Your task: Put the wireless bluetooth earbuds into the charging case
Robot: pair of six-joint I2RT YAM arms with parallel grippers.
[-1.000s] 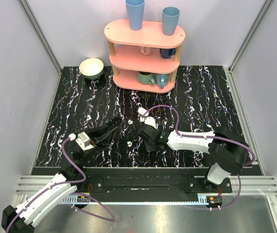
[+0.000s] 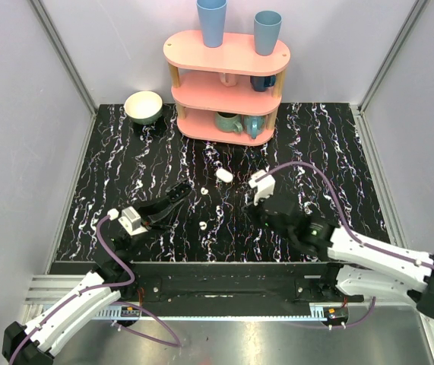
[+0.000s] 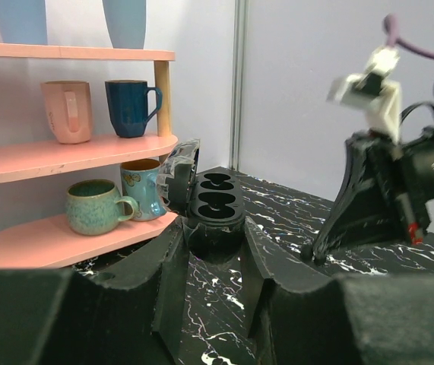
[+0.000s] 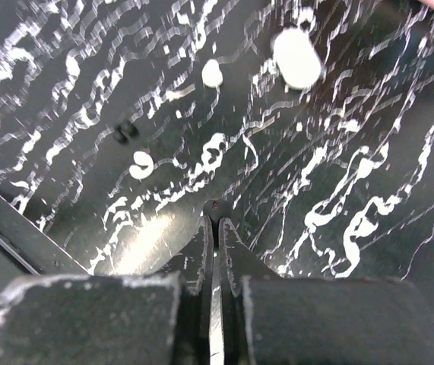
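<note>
In the left wrist view, my left gripper is shut on a black charging case; its lid is raised and its dark round wells show. From above, the case hangs over the left-middle of the table. My right gripper is shut on a small black earbud, with only its rounded head visible beyond the fingertips. In the top view the right gripper stands well to the right of the case, clear of the table.
A white oblong box, a white C-shaped piece, a small white piece and a dark small object lie on the marble table. Behind stands a pink shelf with cups; a bowl sits back left. The right of the table is clear.
My right gripper has lifted away from the table and swung rightward. The left arm and the case have stayed still.
</note>
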